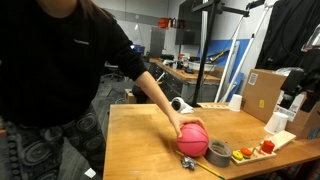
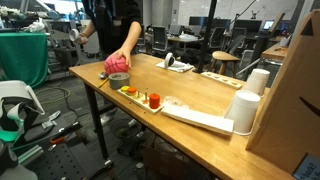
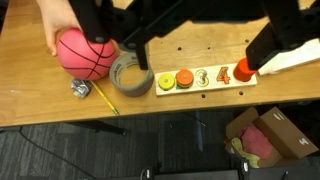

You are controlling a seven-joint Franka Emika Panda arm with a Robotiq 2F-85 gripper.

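My gripper hangs over the table, its dark fingers apart at the top of the wrist view and nothing held between them. Below stands a wooden number board (image 3: pixel 205 78) carrying yellow, orange and red pegs, with the numerals 3 and 4 showing. A grey tape roll (image 3: pixel 131 75) lies flat beside the board. Left of the tape, a person's hand (image 1: pixel 183 119) is on the pink-red ball (image 1: pixel 192 140) at the table's front edge. A yellow pencil (image 3: pixel 104 98) and a crumpled silver ball (image 3: pixel 81 88) lie close by.
On the table (image 2: pixel 205 85) there is bare wood behind the board. White cups (image 2: pixel 243 108) stand at the far right near cardboard boxes (image 1: pixel 262 90). A white board (image 2: pixel 197 119) lies next to the number board. The person (image 1: pixel 70 65) leans over the table's left end.
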